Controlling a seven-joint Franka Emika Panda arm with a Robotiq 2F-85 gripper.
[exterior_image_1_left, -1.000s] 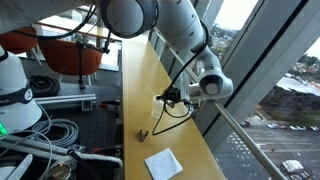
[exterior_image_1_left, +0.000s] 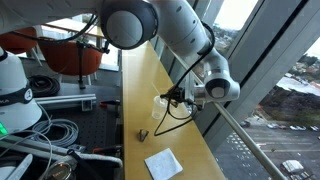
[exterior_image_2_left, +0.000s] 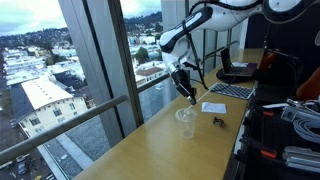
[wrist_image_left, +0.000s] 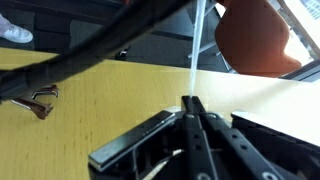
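My gripper points up from the bottom of the wrist view, its two dark fingers shut together. A thin pale stick (wrist_image_left: 196, 45) meets the fingertips and runs up past the table edge; whether it is pinched between them I cannot tell. Close by the gripper (exterior_image_1_left: 175, 101), a clear plastic cup (exterior_image_1_left: 159, 110) stands upright on the table. In exterior view 2 the same cup (exterior_image_2_left: 186, 122) is just in front of the arm's tip. The stick is fine but shows in both exterior views.
A white sheet of paper (exterior_image_1_left: 162, 164) lies flat on the yellow table (exterior_image_1_left: 195, 150). A small brown-and-dark item (wrist_image_left: 38, 103) rests near the table's edge. A black cable (wrist_image_left: 70, 60) crosses the wrist view. The window side bounds the table; its surface beyond the cup is bare.
The arm and gripper have shifted slightly to the right in exterior view 1. The paper and the small dark item have not moved.
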